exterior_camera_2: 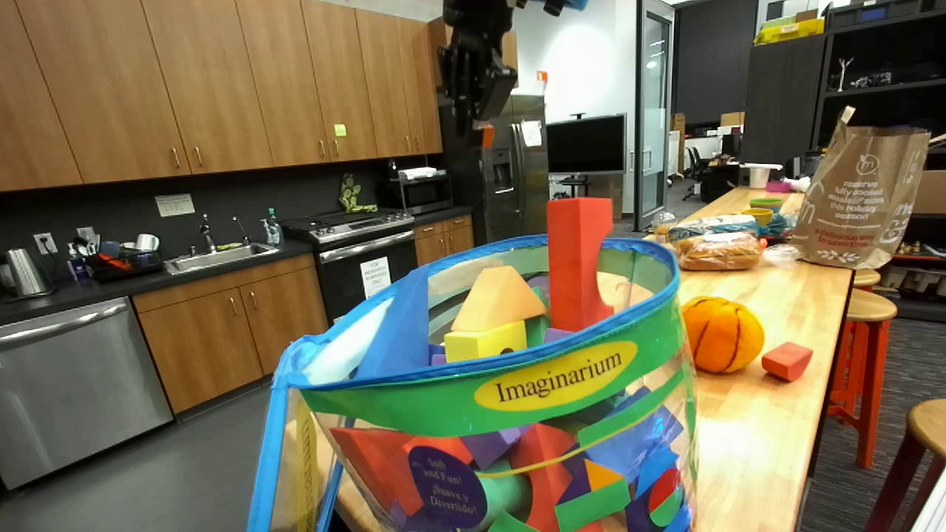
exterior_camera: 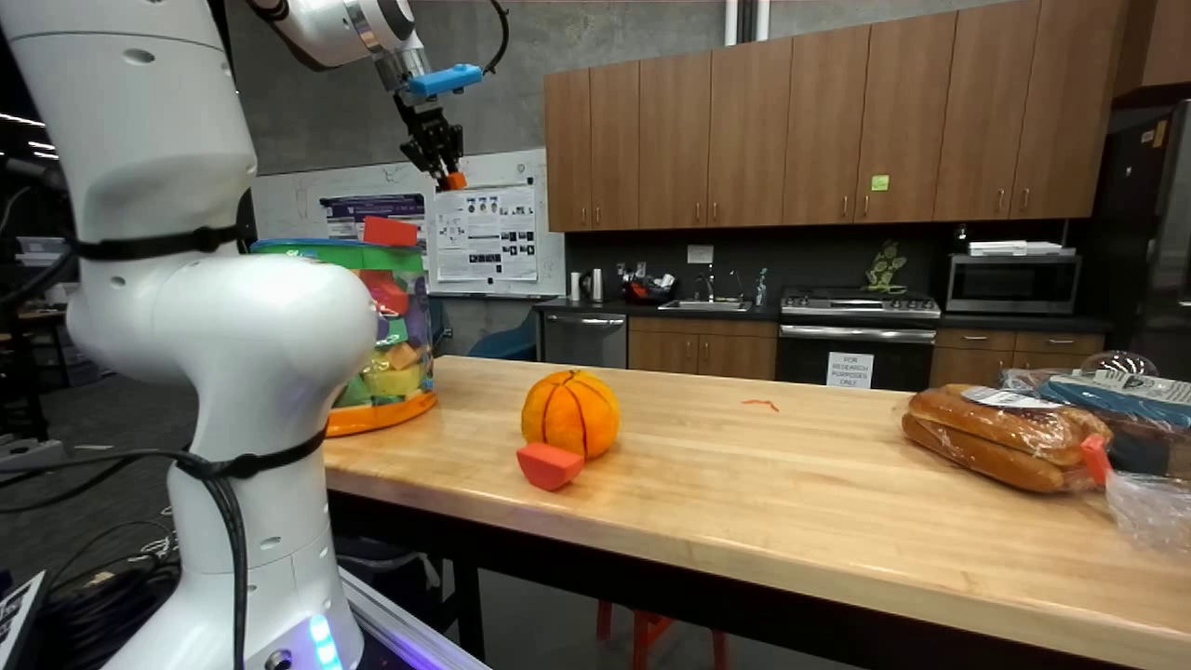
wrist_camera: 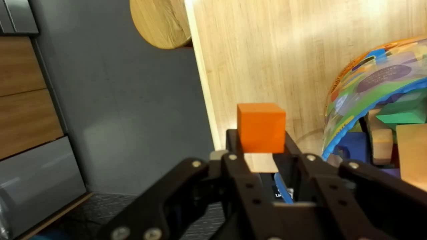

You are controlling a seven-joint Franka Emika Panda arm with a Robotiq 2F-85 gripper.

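Observation:
My gripper is shut on an orange block [wrist_camera: 261, 128], which pokes out beyond the fingertips high above the table. In exterior view 1 the gripper [exterior_camera: 444, 173] hangs above and to the right of a clear, green-banded bag [exterior_camera: 385, 419]. That bag [exterior_camera_2: 523, 377] stands open at the top, blue-rimmed and full of coloured foam blocks. A tall red block [exterior_camera_2: 576, 266] rises past its rim. In the wrist view the bag [wrist_camera: 370, 94] lies right of the held block. On the table, a red block [exterior_camera: 549, 465] sits beside an orange ball [exterior_camera: 570, 414].
Packaged bread [exterior_camera: 1005, 435] lies at the table's far end, near a brown paper bag [exterior_camera_2: 860, 195]. A round stool [wrist_camera: 160, 22] stands by the table's edge. Most of the tabletop [exterior_camera: 759, 469] between ball and bread is clear.

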